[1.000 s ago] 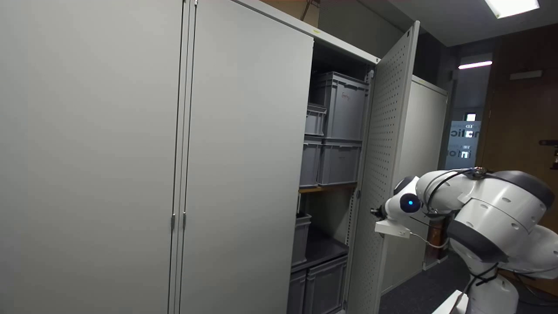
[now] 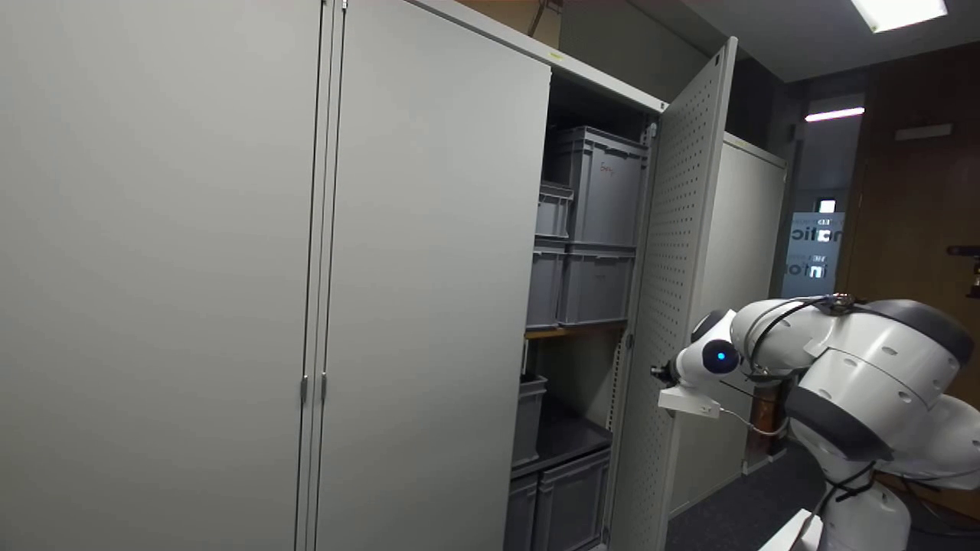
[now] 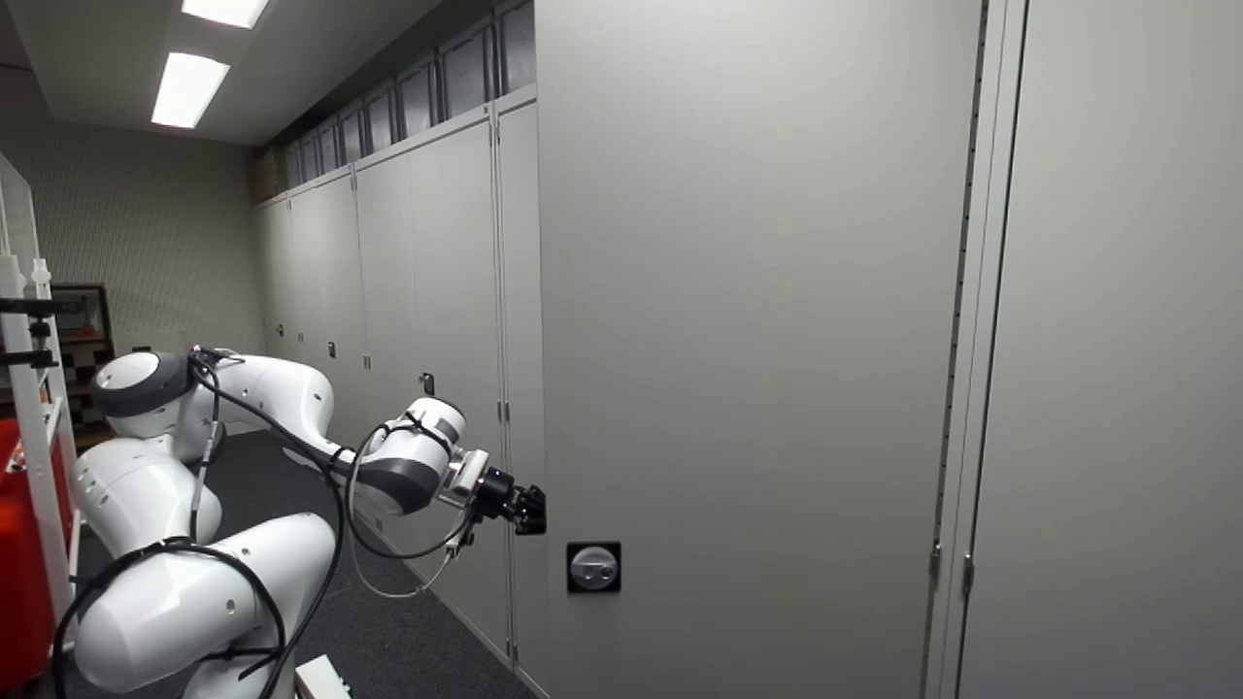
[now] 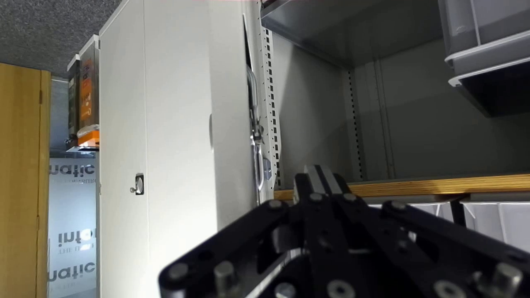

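A tall grey cabinet door (image 2: 681, 184) with a perforated inner face stands swung outward from the cabinet. On the door's plain outer face (image 3: 746, 349), a round grey latch (image 3: 594, 567) sits low near the free edge. My gripper (image 2: 658, 372) is on the open side of the door, in front of its inner face. In exterior view 2 the gripper (image 3: 532, 511) shows just left of the door's edge, above and left of the latch. Seen from the wrist, the gripper is shut, with nothing visible between its fingers. Whether it touches the door is hard to tell.
Grey bins (image 2: 597, 285) fill the cabinet's upper shelves, and more stand lower down. A wooden shelf edge (image 4: 437, 186) crosses the wrist view. The neighbouring door (image 2: 432, 275) is closed. Dark floor (image 2: 735, 505) lies below the arm.
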